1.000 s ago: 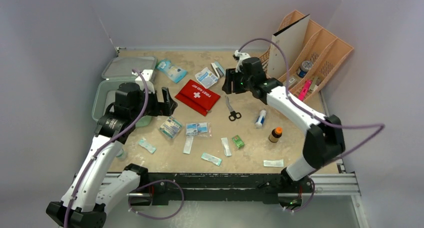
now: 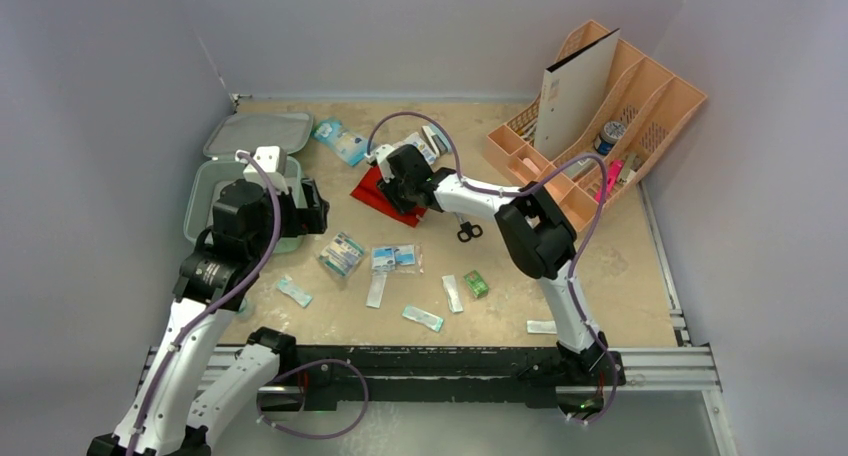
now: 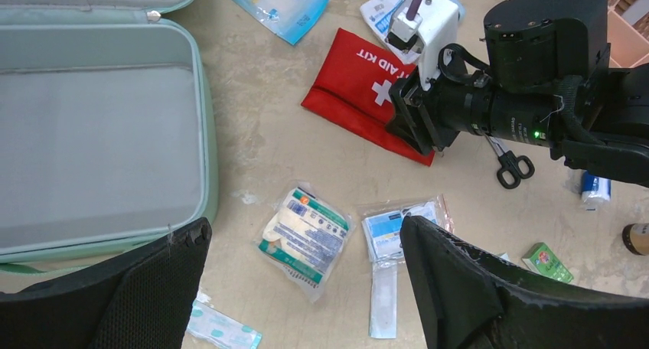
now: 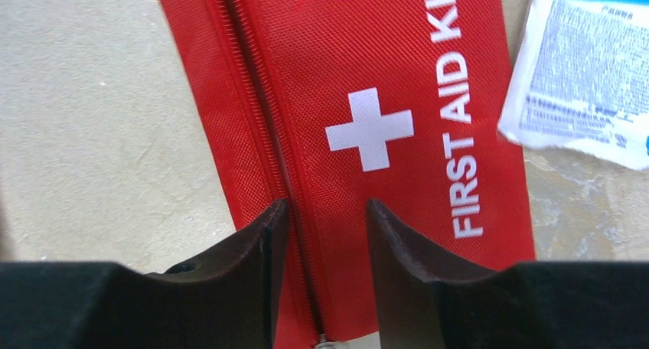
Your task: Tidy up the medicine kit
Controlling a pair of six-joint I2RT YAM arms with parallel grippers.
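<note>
A red first aid kit pouch [image 2: 372, 195] lies flat on the table, its white cross and lettering face up in the right wrist view. My right gripper is right over the pouch, its fingers part open on either side of the pouch's zip line; whether they touch the cloth I cannot tell. An empty-looking green case [image 3: 200, 127] lies at the left with its lid [image 2: 260, 132] folded back. Near the case's right side my left gripper stands open, nothing between its fingers.
Around the pouch lie a blue packet [image 2: 343, 142], a bandage pack [image 3: 308, 238], scissors [image 3: 513, 165], a small green box [image 2: 476, 284] and several flat packets. An orange divided organizer [image 2: 660, 106] stands at the back right.
My right arm has swung left from beside the organizer to the pouch and now covers part of it. The left gripper has shifted slightly left, over the case's edge.
</note>
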